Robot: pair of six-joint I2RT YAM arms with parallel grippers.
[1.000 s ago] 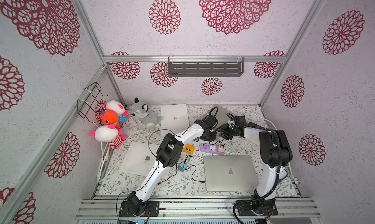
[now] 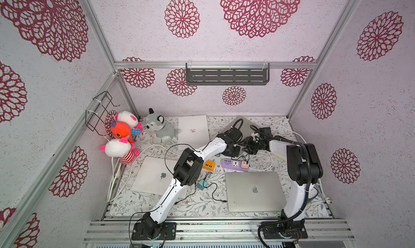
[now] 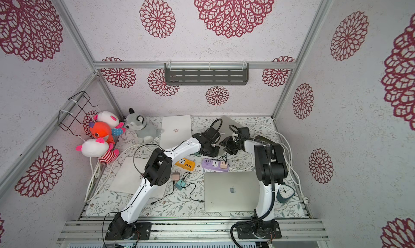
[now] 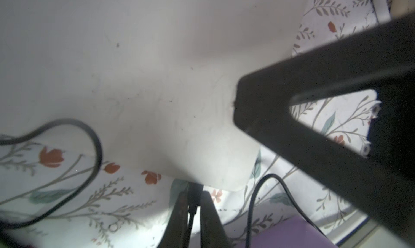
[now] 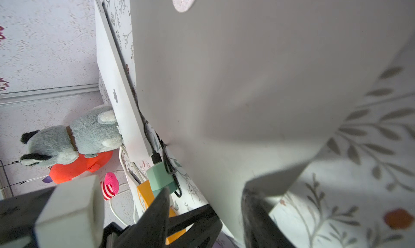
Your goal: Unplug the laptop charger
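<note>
A grey laptop lies at the back, right of centre, partly hidden by both arms in the top views. At its edge in the left wrist view sits a black charger plug, its thin cable running down between my left fingers. The left gripper is shut on that cable just behind the plug; whether the plug is seated in the laptop cannot be told. In the right wrist view my right gripper stands open, its fingers spread either side of the laptop's corner, which reaches between them.
In front are a purple power strip with a pink adapter, an orange strip and a silver laptop. White laptops lie further left. Loose black cables cross the middle. A grey plush sits back left.
Hardly anything differs; the left gripper seems to have shifted very slightly beside the laptop, while the right arm and the other objects stay put.
</note>
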